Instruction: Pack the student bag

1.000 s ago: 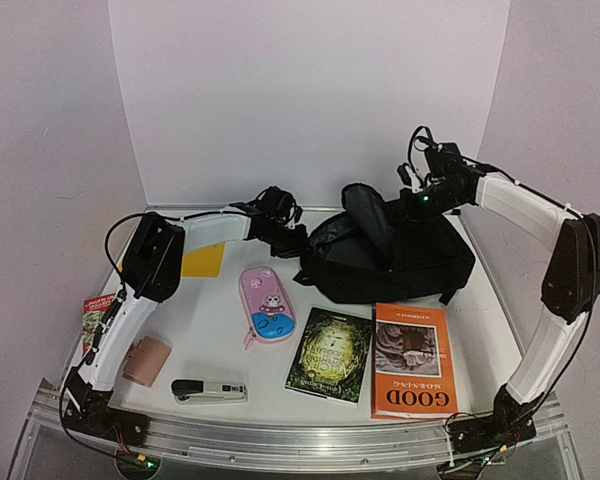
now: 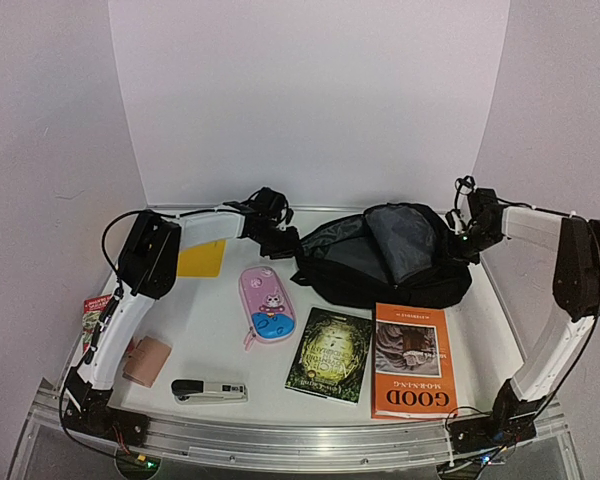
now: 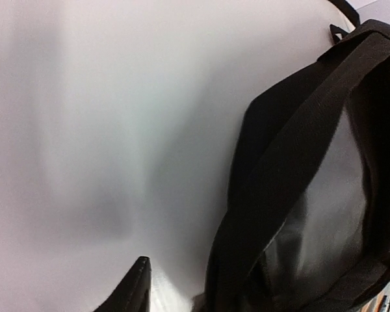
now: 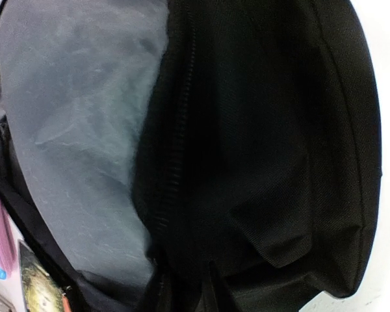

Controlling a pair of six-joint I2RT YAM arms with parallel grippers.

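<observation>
The black bag (image 2: 350,286) lies at the back right of the table with its mouth gaping and its grey lining (image 2: 400,240) showing. At its left corner is my left gripper (image 2: 288,243); in the left wrist view one dark finger (image 3: 138,287) stands beside the bag's edge, the other mostly hidden. My right gripper (image 2: 462,244) is low at the bag's right end, its fingertips against the black cloth in the right wrist view. Dark on dark hides whether either grips fabric. The pink pencil case (image 2: 267,304), green book (image 2: 330,353) and orange book (image 2: 413,360) lie in front of the bag.
A stapler (image 2: 209,391) and a pinkish-brown item (image 2: 147,360) lie at the front left. A yellow sheet (image 2: 201,260) and a red booklet (image 2: 95,318) are partly under the left arm. Bare table separates stapler and pencil case.
My right gripper has moved right and down beside the bag's end. The bag's flap has swung rightward, so the mouth gapes wider. The left arm has shifted slightly left.
</observation>
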